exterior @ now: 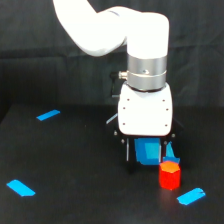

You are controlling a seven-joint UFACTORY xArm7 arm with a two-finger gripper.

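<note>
A small red block [170, 178] with an orange-looking top rests on the dark table, right of the middle and in front of the hand. Right behind it is a blue object [147, 152], partly covered by the white hand. My hand [146, 160] points down over the blue object. Its dark fingers seem to stand wide apart, one on each side of the blue object, though they hardly show against the black background. Whether they touch the blue object or the red block cannot be made out.
Flat blue strips lie on the table: one at the far left [48, 115], one at the near left [20, 188] and one at the near right [191, 197]. The table's left and middle front are otherwise bare. A dark curtain closes off the back.
</note>
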